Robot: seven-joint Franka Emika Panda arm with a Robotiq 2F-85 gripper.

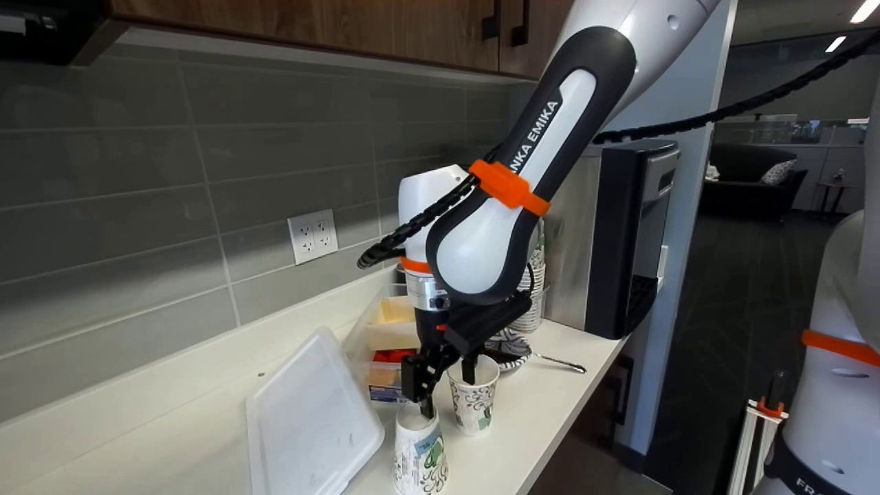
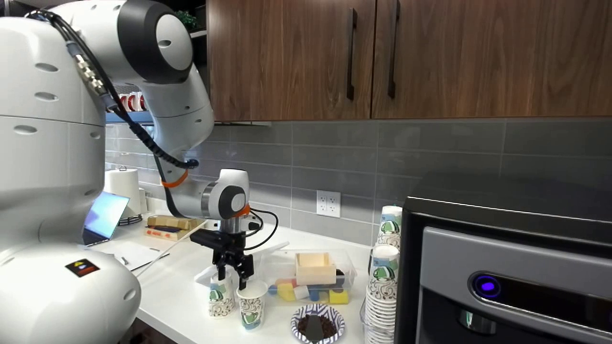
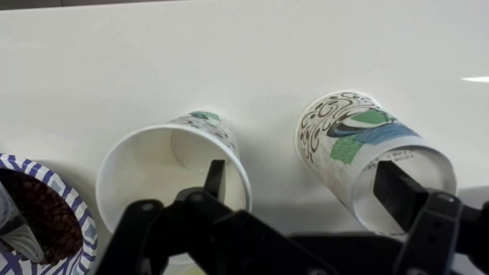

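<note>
Two patterned paper cups stand side by side on the counter. One is upright (image 3: 133,178), its empty mouth facing up. The other is upside down (image 3: 334,146), with its closed base on top. My gripper is open above the pair, pointing down, nothing held. In the wrist view one finger overlaps the upright cup's mouth and the other overlaps the inverted cup's base. From exterior view 1, the fingertips look level with or just above the cup tops; contact cannot be told. Exterior view 2 shows the gripper (image 2: 232,278) from the opposite side.
A patterned bowl (image 2: 295,324) of dark beans with a spoon sits beyond the upright cup. Behind are a clear bin (image 2: 347,281) of blocks and its lid (image 1: 309,421). Stacked cups (image 2: 381,304) stand near the dispenser (image 2: 505,229). Counter in front is narrow.
</note>
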